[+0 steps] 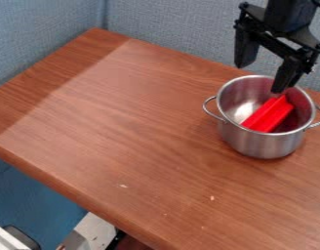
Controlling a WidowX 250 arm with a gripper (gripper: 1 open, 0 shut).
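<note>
A steel pot (254, 142) with two side handles stands on the wooden table at the right. Inside it lies a bright red elongated object (267, 114), resting at a slant. My black gripper (272, 63) hangs above and behind the pot, open, with nothing visible between its fingers.
The wooden table (110, 107) is clear across its left and middle. Grey-blue padded walls close in the back and left sides. Past the front-left edge are a blue surface and some white and metal equipment.
</note>
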